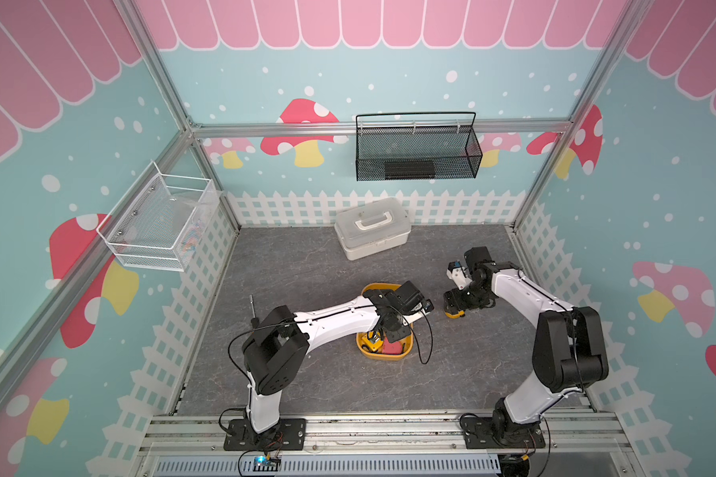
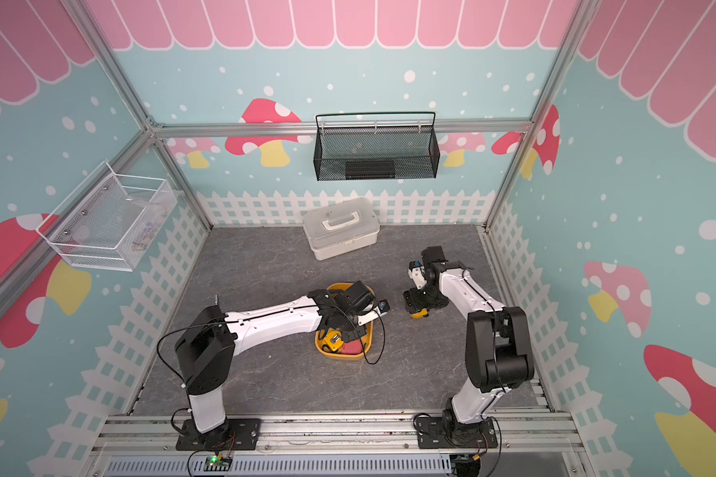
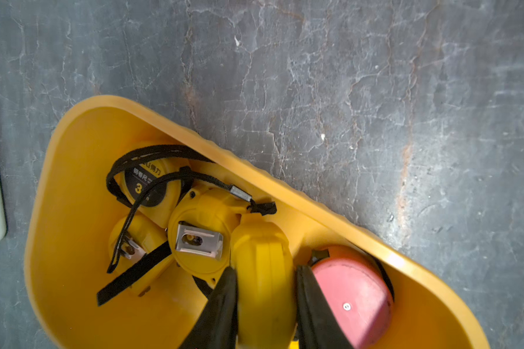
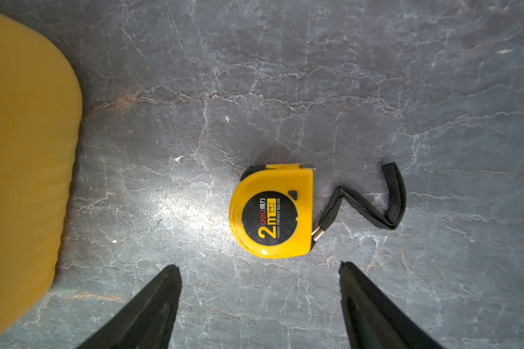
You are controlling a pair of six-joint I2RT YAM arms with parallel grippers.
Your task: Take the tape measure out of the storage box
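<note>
In the left wrist view my left gripper is shut on a yellow tape measure, its fingers pressed to both sides. The held tape appears over the yellow storage box, above its other contents. Inside lie several more yellow tape measures with black straps and a pink-red round one. In the right wrist view a yellow 2m tape measure rests on the table, its black strap trailing right. Around it, a little short, stands my right gripper, open and empty.
A grey lidded toolbox stands at the back of the table. A black wire basket hangs on the back wall, a white one on the left. Bare table lies in front of the storage box.
</note>
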